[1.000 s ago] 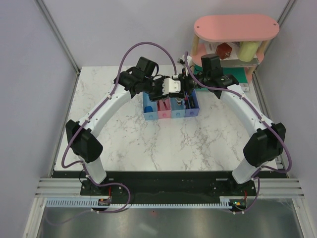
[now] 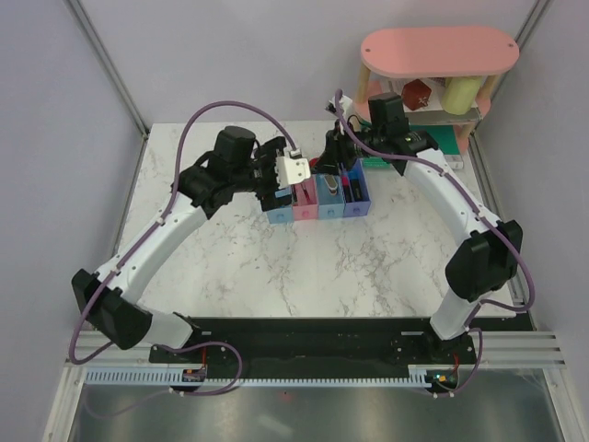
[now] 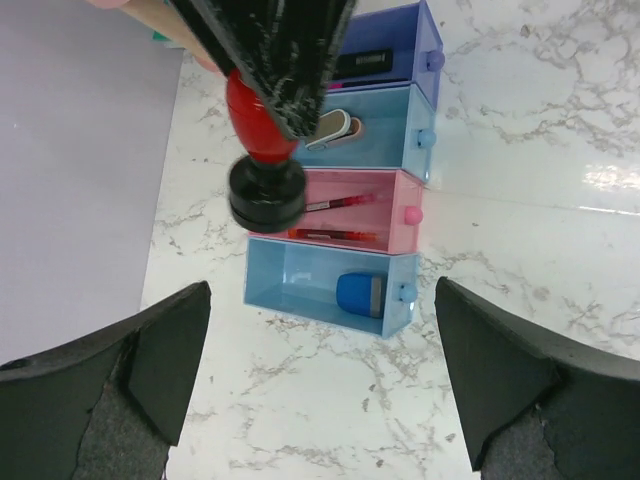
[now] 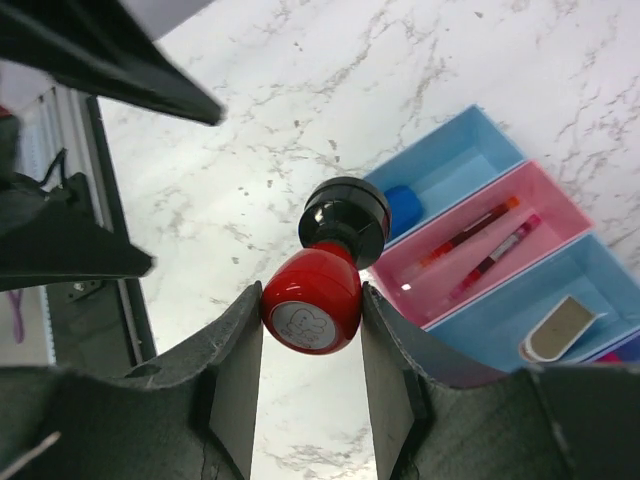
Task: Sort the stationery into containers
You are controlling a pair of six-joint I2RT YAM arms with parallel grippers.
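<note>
My right gripper is shut on a red stamp-like object (image 4: 310, 310) with a black end, held above the row of containers. My left gripper is open and empty, facing that object from the left. Below are a blue container (image 4: 450, 160) with a blue item (image 4: 402, 208), a pink container (image 3: 390, 190) with pen-like items (image 4: 500, 250), a second light blue container (image 3: 380, 115) with a pale oval item (image 3: 325, 128), and a purple container (image 3: 395, 35) with dark items (image 3: 365, 62).
A pink-topped shelf (image 2: 439, 51) with several items stands at the back right. The marble table (image 2: 267, 276) is clear at the front.
My left gripper has drawn back toward the left and front, away from the right gripper, which has shifted slightly upward and left in the top view.
</note>
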